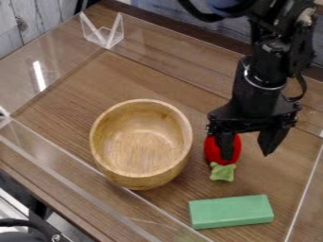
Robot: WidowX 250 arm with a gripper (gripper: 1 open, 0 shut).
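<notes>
My black gripper is above a red object with a green leafy part, right of a wooden bowl. The fingers stand apart; the left one overlaps the red object in the view, and whether it touches is unclear. A green rectangular block lies in front.
The wooden table has free room at the left and back. A clear plastic piece stands at the back left. The table's left edge runs diagonally at the lower left.
</notes>
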